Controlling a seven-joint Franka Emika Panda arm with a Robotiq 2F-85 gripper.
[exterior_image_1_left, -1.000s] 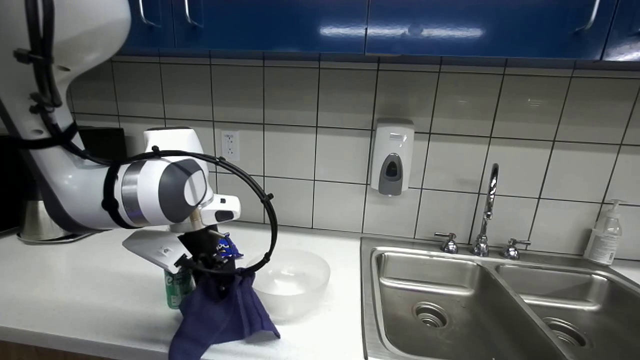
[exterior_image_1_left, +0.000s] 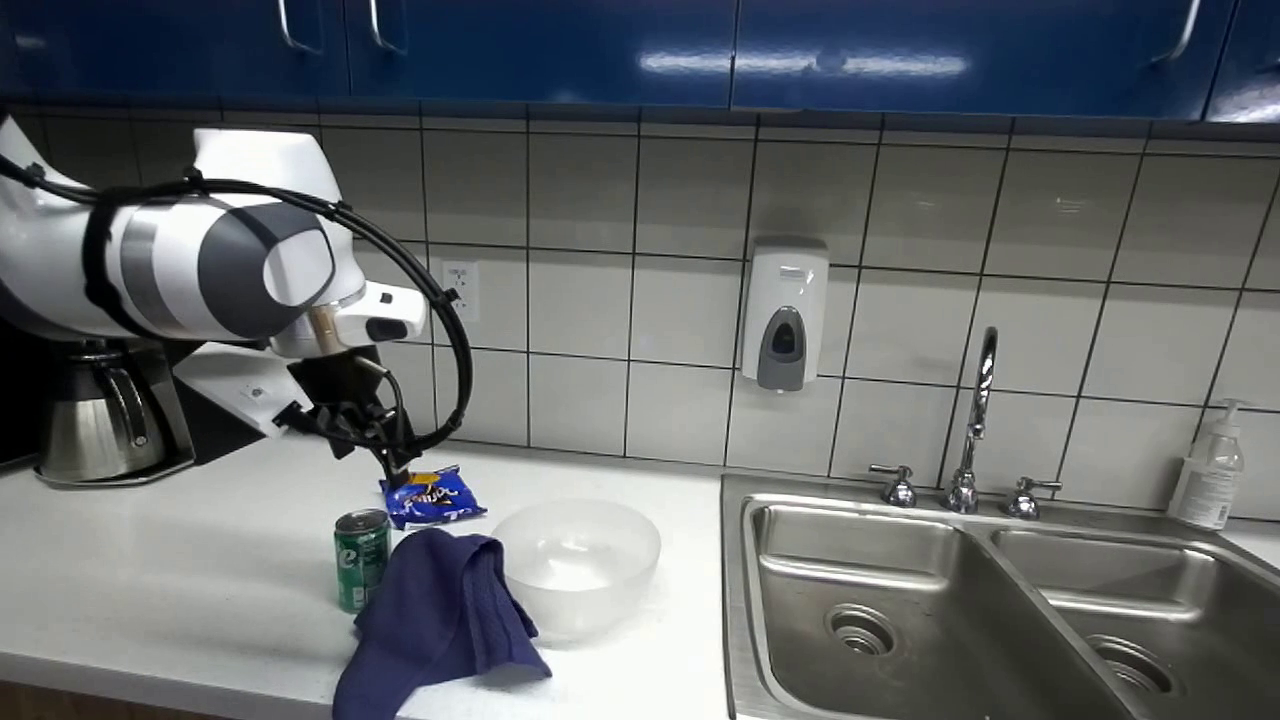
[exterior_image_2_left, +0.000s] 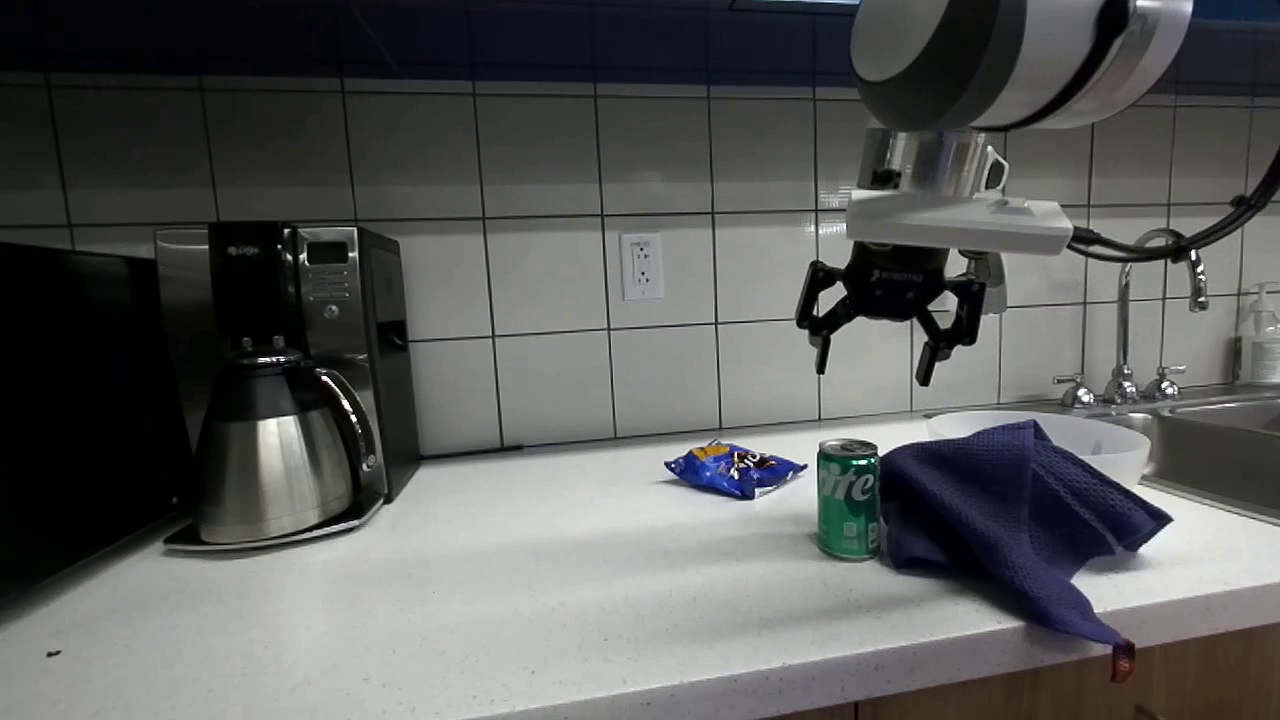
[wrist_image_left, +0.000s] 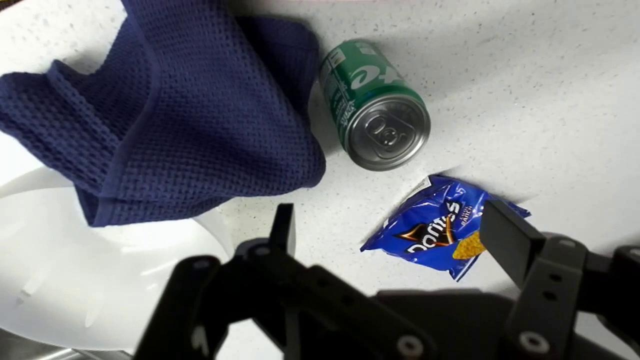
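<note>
My gripper (exterior_image_2_left: 875, 364) hangs open in the air above the counter, with nothing between its fingers. Crumpled beside the green can (exterior_image_2_left: 848, 502) lies a dark blue towel (exterior_image_2_left: 1002, 510), one corner drooping over the counter's front edge. The towel also rests against the near side of a translucent white bowl (exterior_image_1_left: 582, 564). The can stands upright. Behind it is a blue Doritos bag (wrist_image_left: 438, 228), lying flat; in the wrist view one finger (wrist_image_left: 510, 240) overlaps its right end. From above, the towel (wrist_image_left: 210, 120) covers part of the bowl's rim.
A double steel sink (exterior_image_1_left: 858, 588) with a faucet (exterior_image_1_left: 978, 420) is to the bowl's right. A coffee maker (exterior_image_2_left: 288, 396) stands at the far left. The counter (exterior_image_2_left: 516, 576) between the coffee maker and the can is clear. Blue cabinets (exterior_image_1_left: 540, 48) hang overhead.
The gripper was down at the towel; it has risen and moved left and back, away from it. The towel stays by the bowl, its top slightly settled. The Doritos bag shows more fully.
</note>
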